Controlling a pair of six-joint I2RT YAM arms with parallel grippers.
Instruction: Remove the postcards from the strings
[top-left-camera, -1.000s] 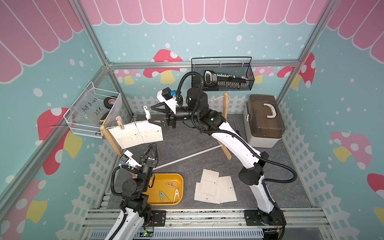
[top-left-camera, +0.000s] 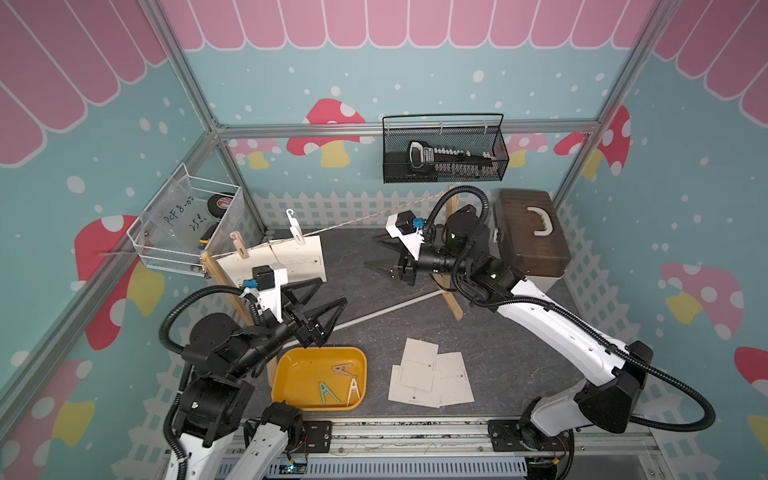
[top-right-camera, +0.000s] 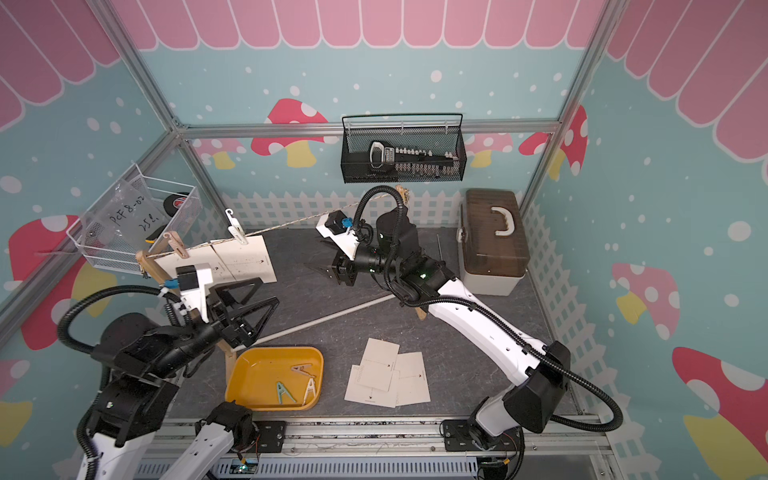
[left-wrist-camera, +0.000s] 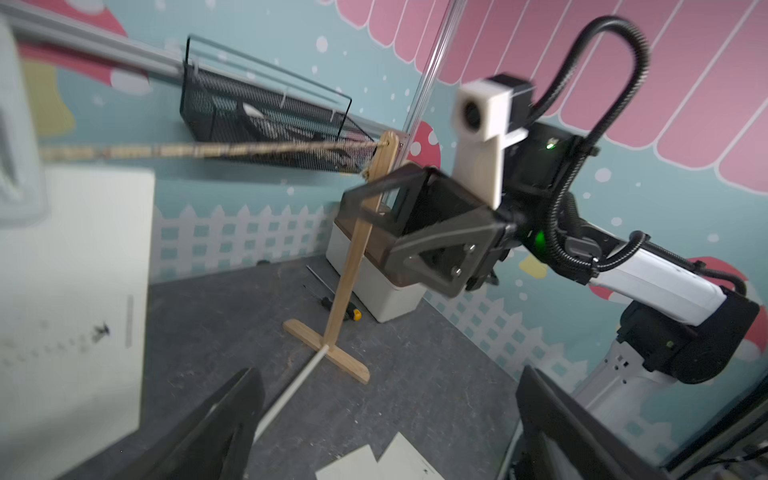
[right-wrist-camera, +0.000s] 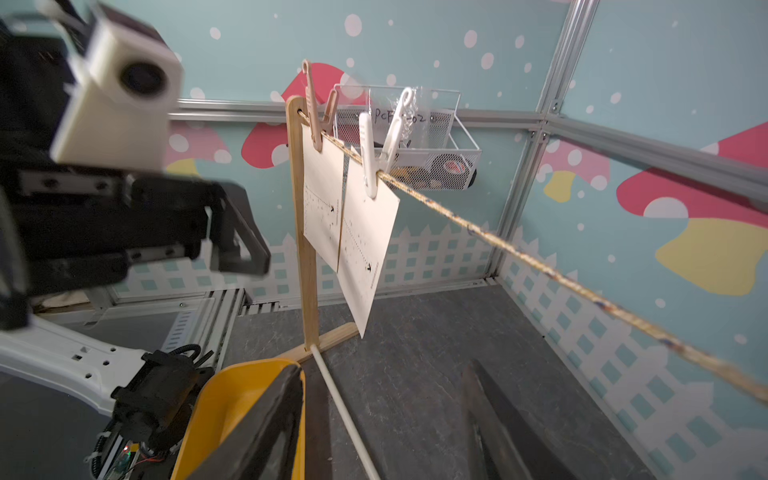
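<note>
Two postcards hang side by side from the string (right-wrist-camera: 516, 253) near its left post. A beige clip (top-left-camera: 239, 245) holds the left postcard (right-wrist-camera: 323, 200), and a white clip (top-left-camera: 295, 228) holds the right postcard (right-wrist-camera: 367, 240). In front of and below them, my left gripper (top-left-camera: 334, 313) stands open and empty. Off to the right of the cards, clear of them, is my right gripper (top-left-camera: 374, 254), its fingers apart with nothing between them. Several more postcards (top-left-camera: 430, 376) lie overlapping on the table at the front.
A yellow tray (top-left-camera: 280, 392) at the front left holds several loose clips. A brown-lidded box (top-left-camera: 532, 240) stands at the back right. The right wooden post (left-wrist-camera: 352, 256) rises behind my right arm. Bare grey table lies between posts and loose cards.
My right gripper has drawn back to the right, away from the white clip. The left gripper has risen and turned to the right. Both postcards still hang.
</note>
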